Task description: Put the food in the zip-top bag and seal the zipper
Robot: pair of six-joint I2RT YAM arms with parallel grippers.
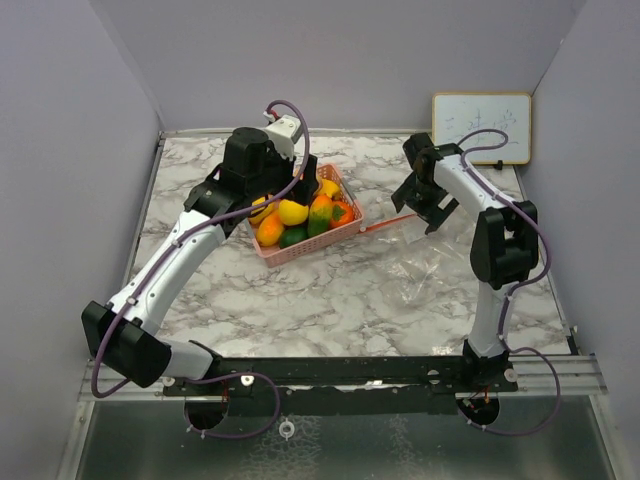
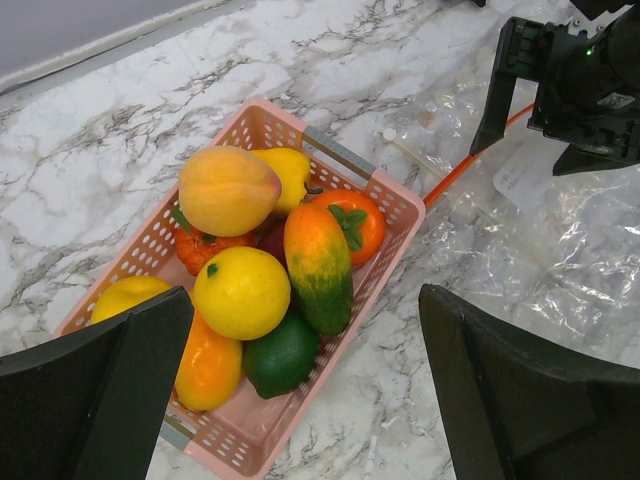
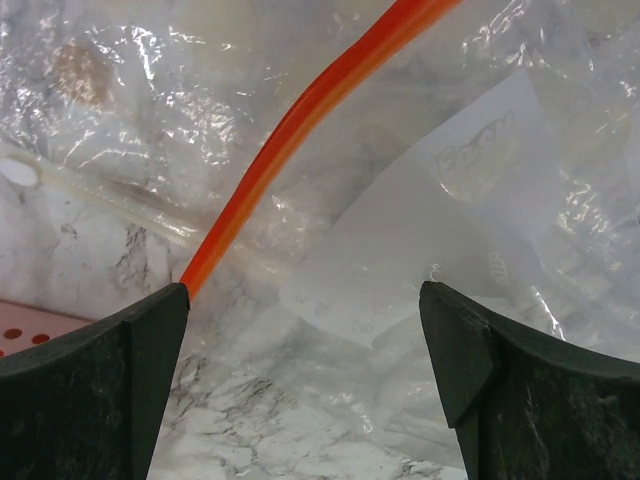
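Note:
A pink basket full of fruit holds a peach, lemon, papaya, tomato and others. My left gripper hangs open over it, nothing between its fingers. Right of the basket lie clear zip-top bags with an orange strip and a pale white label. My right gripper is open low over the bags, above the orange strip's lower end.
A small whiteboard stands at the back right. Bare marble table shows in front of the basket and to its left.

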